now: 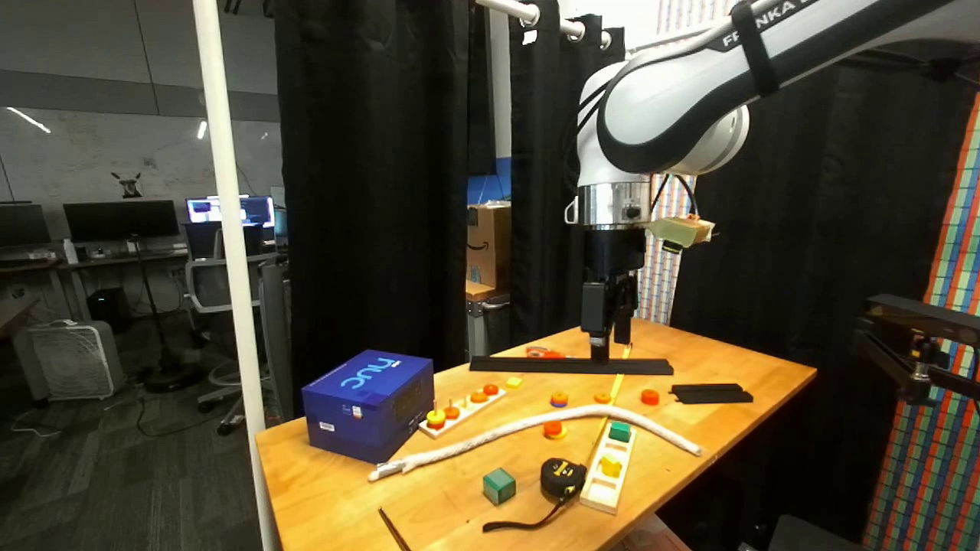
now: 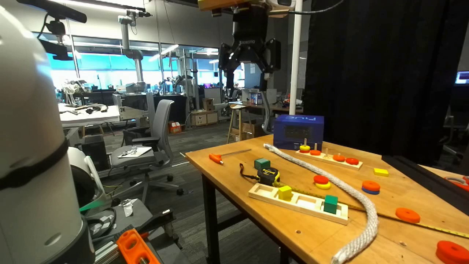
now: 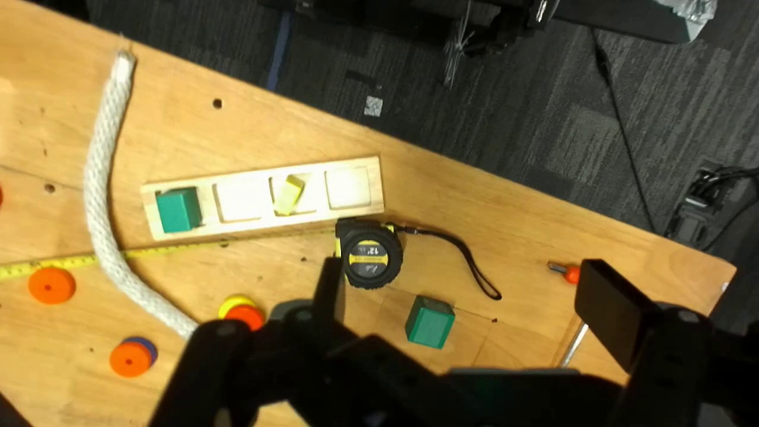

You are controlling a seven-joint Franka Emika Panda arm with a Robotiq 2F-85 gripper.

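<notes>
High over the table, my gripper [image 2: 246,85] hangs open with its fingers wide apart and nothing between them. In the wrist view a loose green block [image 3: 430,322] lies on the wood, seen through the gap between the fingers, well below them. A pale wooden tray [image 3: 238,231] with square compartments has a second green block [image 3: 179,210] in one end compartment. A yellow block [image 3: 289,196] sits tilted in another compartment, and the other compartments are empty. Beside the tray is a black tape measure [image 3: 370,255], its yellow tape [image 3: 163,249] drawn out along the table.
A white rope [image 2: 347,187] curves across the table. Around it lie orange and yellow discs [image 2: 407,215], a peg board [image 2: 329,160], a blue box [image 1: 369,404] and an orange-handled screwdriver [image 2: 215,158]. Black bars [image 1: 570,366] lie at the far side.
</notes>
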